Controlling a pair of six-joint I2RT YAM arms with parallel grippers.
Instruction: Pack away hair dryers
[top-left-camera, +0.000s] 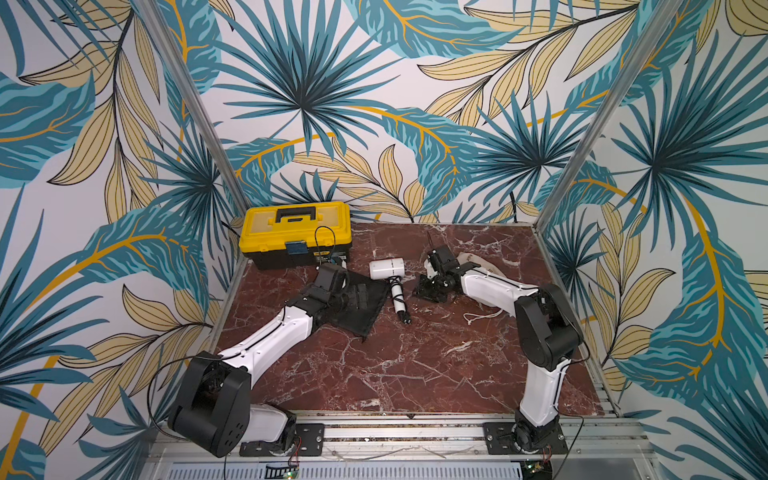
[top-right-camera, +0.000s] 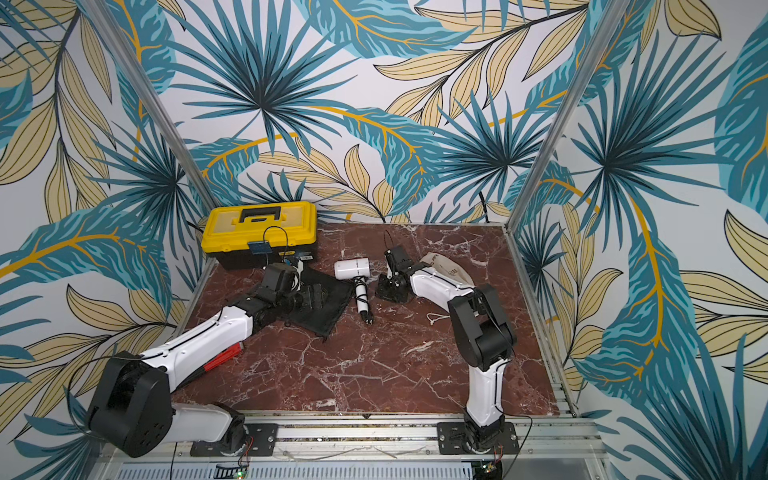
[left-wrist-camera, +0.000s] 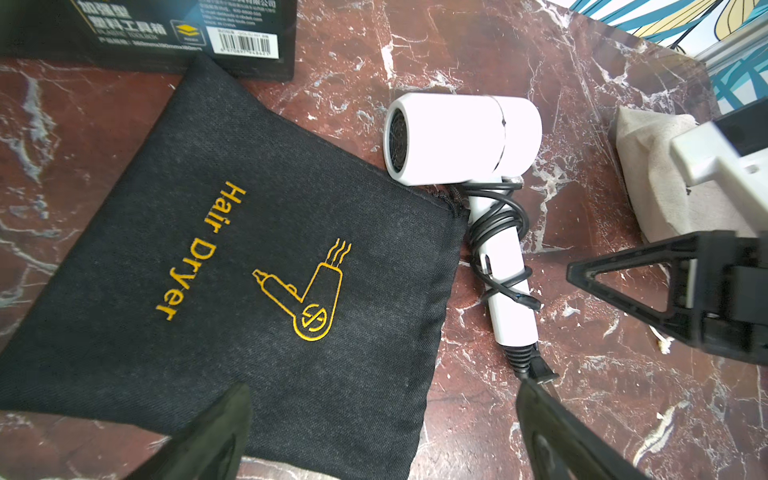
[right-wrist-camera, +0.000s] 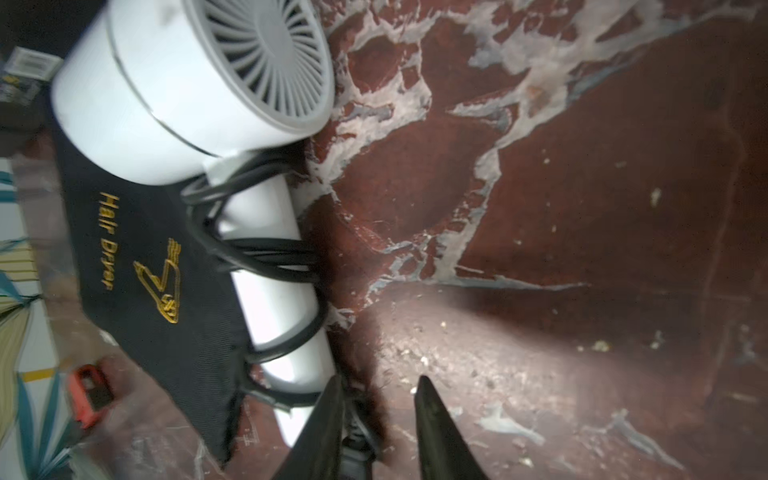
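Note:
A white hair dryer (left-wrist-camera: 451, 138), its black cord wound round the handle, lies on the table along the right edge of a flat black pouch (left-wrist-camera: 208, 280) embroidered "Hair Dryer". My left gripper hangs open over the pouch, with nothing between its fingers. My right gripper is just right of the dryer, apart from it in the top views; its fingertips look part open, blurred, with nothing seen held between them.
A black and yellow toolbox (top-left-camera: 312, 216) stands at the back left. A beige cloth bag (left-wrist-camera: 656, 168) lies behind my right gripper. A red object (top-right-camera: 224, 356) is at the front left. The front middle is clear.

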